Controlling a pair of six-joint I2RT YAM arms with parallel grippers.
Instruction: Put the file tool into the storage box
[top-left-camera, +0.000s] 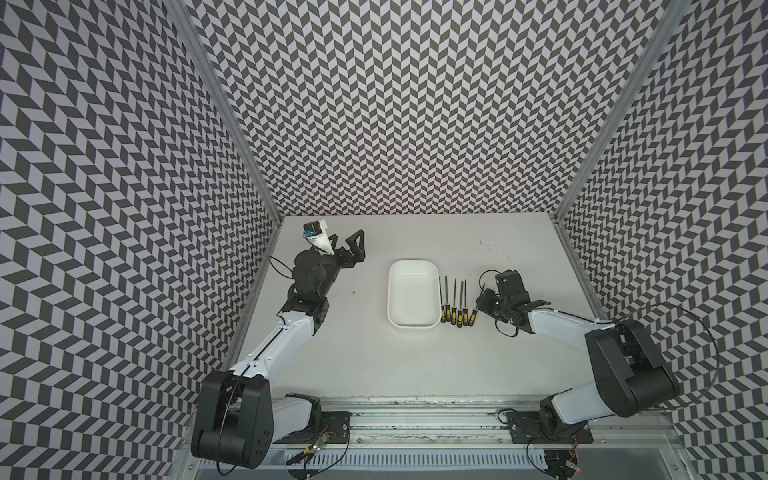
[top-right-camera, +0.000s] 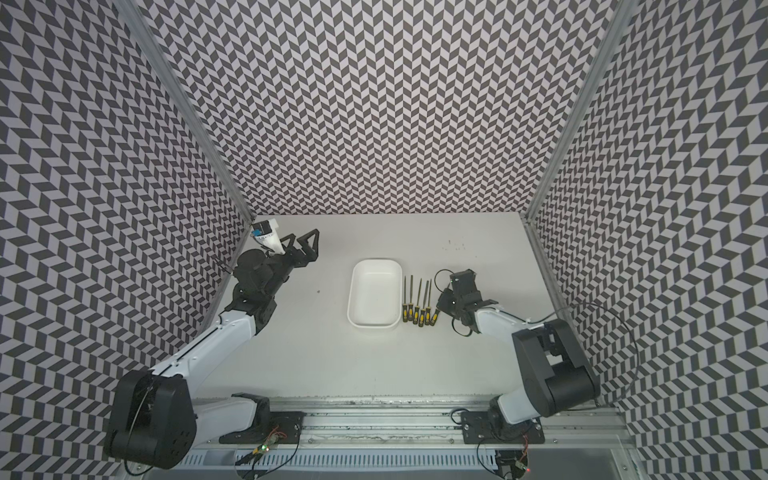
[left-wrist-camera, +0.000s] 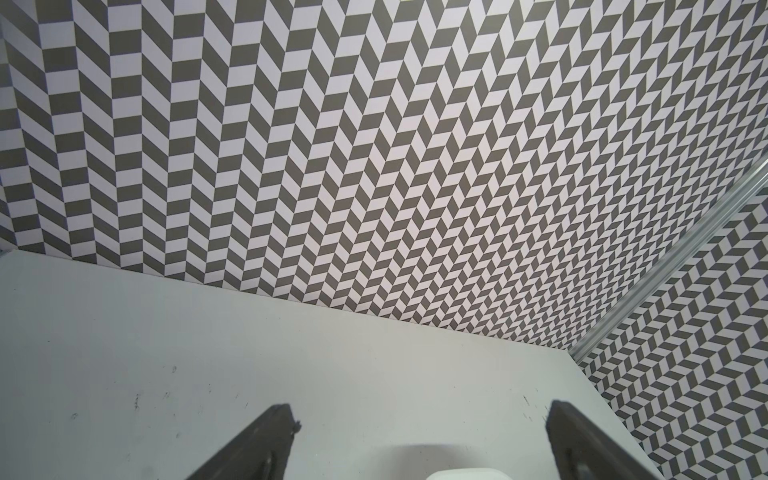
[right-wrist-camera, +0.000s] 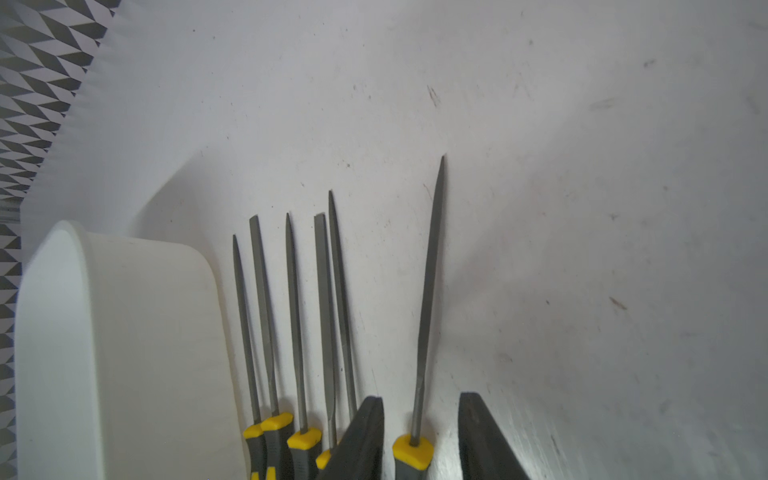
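The white storage box (top-left-camera: 413, 292) stands empty at the table's middle. Beside its right wall lies a row of several files with yellow-black handles (top-left-camera: 459, 318); in the right wrist view the rightmost file (right-wrist-camera: 428, 296) lies a little apart from the others. My right gripper is low over that file, part open, its fingers either side of the area at the handle's yellow collar, not visibly closed on it. My left gripper stands open at the back left, left of the box, with nothing between its fingers.
The table (top-left-camera: 368, 360) is bare in front of the box, behind it and at the right back. Patterned walls enclose it at the back and both sides; a metal rail runs along the front edge.
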